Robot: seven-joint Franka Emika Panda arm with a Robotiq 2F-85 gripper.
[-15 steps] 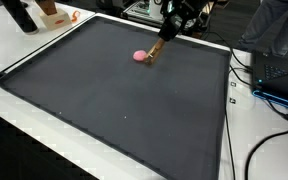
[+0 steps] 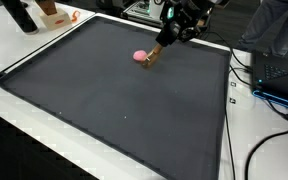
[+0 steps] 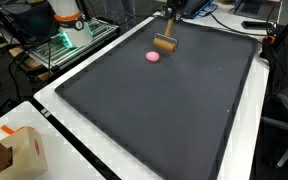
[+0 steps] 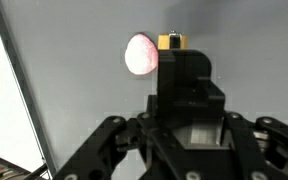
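Observation:
A pink rounded object (image 2: 139, 56) lies on the dark grey mat toward its far side. Close beside it is a tan-orange, T-shaped tool (image 3: 165, 43), its crosspiece low over the mat and its stem rising to my gripper (image 2: 166, 40). The gripper is shut on that stem. In the wrist view, the pink object (image 4: 141, 54) sits left of the tool's orange end (image 4: 172, 42), with a small space between them. The dark fingers (image 4: 184, 90) hide most of the stem. Whether the crosspiece touches the mat, I cannot tell.
The dark mat (image 2: 104, 90) is bare across its middle and near side. Cables (image 2: 269, 135) run along the white table at the right. At the lower left of the second exterior view stands a wooden item (image 3: 24, 155), off the mat.
The tool and gripper have shifted slightly to the left in the first exterior view, closer to the pink object. The pink object shows no clear movement.

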